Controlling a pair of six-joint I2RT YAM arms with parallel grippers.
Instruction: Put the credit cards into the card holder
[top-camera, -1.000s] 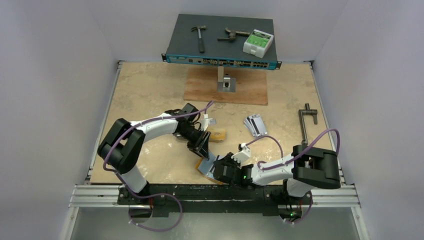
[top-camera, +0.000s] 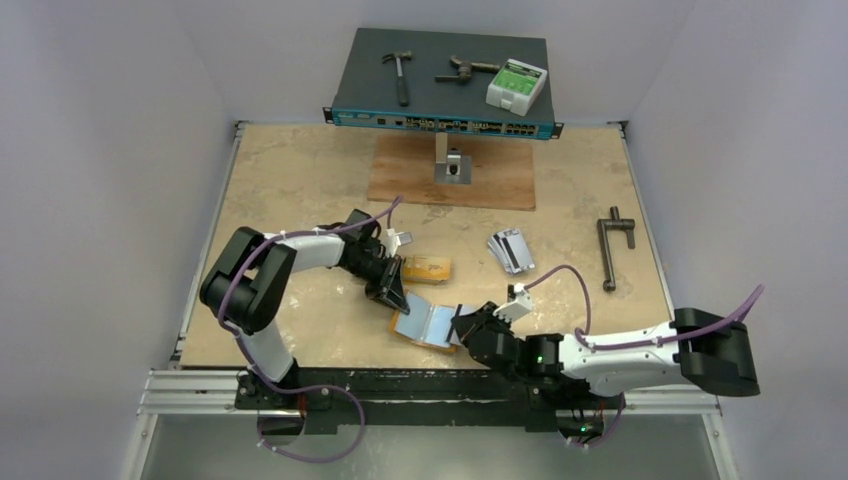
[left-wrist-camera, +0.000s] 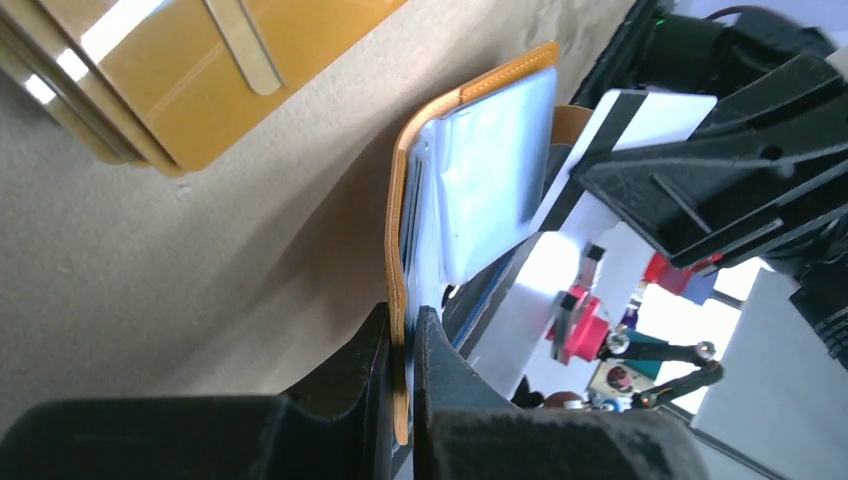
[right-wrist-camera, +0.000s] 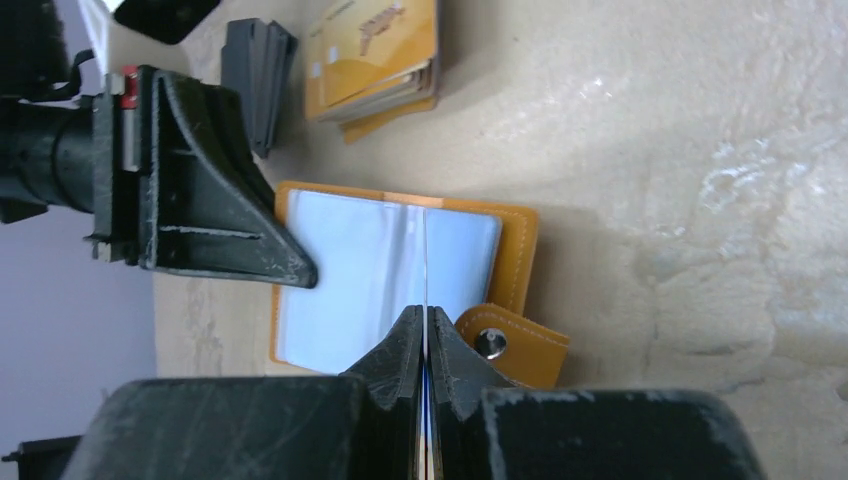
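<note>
The tan card holder (top-camera: 422, 323) lies open near the table's front edge, pale sleeves showing. My left gripper is shut on one edge of that holder (left-wrist-camera: 398, 260); the pinched edge stands up between its fingers. A white card with a black stripe (left-wrist-camera: 652, 118) is held by my right gripper, shut on it. Seen from the right wrist, this card is edge-on, a thin line over the clear sleeves (right-wrist-camera: 345, 270). Whether its end is inside a sleeve, I cannot tell. A fan of several grey-white cards (top-camera: 511, 251) lies farther back at right.
Behind the holder sits a yellow card stack (top-camera: 427, 269); in the right wrist view, the holder's snap flap (right-wrist-camera: 520, 350) lies beside my right fingers. A metal handle tool (top-camera: 608, 250) is at far right. Table between the grey-white cards and the metal handle tool is clear.
My right gripper has moved to the right along the holder with the striped card, uncovering more sleeves.
</note>
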